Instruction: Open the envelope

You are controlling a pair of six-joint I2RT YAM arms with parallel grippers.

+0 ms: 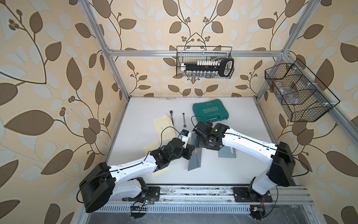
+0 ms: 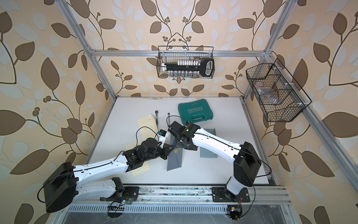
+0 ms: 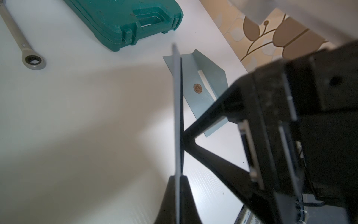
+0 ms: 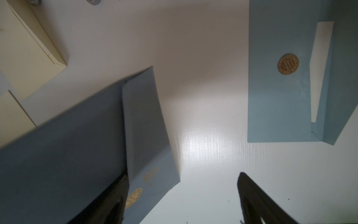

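A dark grey-blue envelope stands off the table, and the left wrist view catches it edge-on as a thin upright strip. My left gripper is shut on that strip. In the right wrist view a fold runs along the envelope, with an oval brown seal (image 4: 133, 197) and a fainter brown mark (image 4: 151, 173) near it. My right gripper is open, its fingers well apart. One finger (image 4: 111, 203) is at the envelope beside the seal; the other is over bare table. Whether that finger presses on the paper I cannot tell.
A lighter blue envelope (image 4: 276, 97) with its flap raised lies to the right. Cream envelopes (image 1: 164, 125) lie at left. Wrenches (image 1: 183, 119) and a green case (image 1: 210, 110) sit at the back. The two grippers are very close together.
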